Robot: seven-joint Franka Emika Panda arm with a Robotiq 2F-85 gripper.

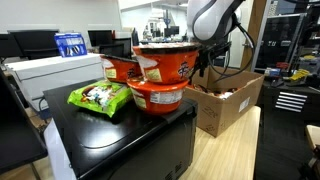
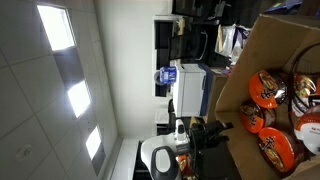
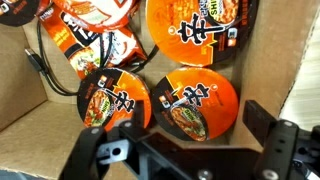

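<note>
Round red-and-orange noodle cups lie lids up in a cardboard box [image 2: 238,75]. In the wrist view one orange-lidded cup [image 3: 195,103] is near the middle, with another cup [image 3: 113,100] to its left and a larger bowl [image 3: 197,30] beyond. Red noodle packets [image 3: 88,45] fill the upper left. My gripper is open, its dark fingers spread at the lower left and lower right, nothing held between them. In exterior view 1 the white arm [image 1: 212,18] reaches over the box, its gripper partly hidden behind the stacked bowls.
On a black surface [image 1: 80,125] in the foreground stand stacked red noodle bowls [image 1: 158,97] beside a green packet [image 1: 100,97]. A black cable [image 3: 48,65] runs inside the box. Cardboard walls [image 3: 22,125] surround the cups.
</note>
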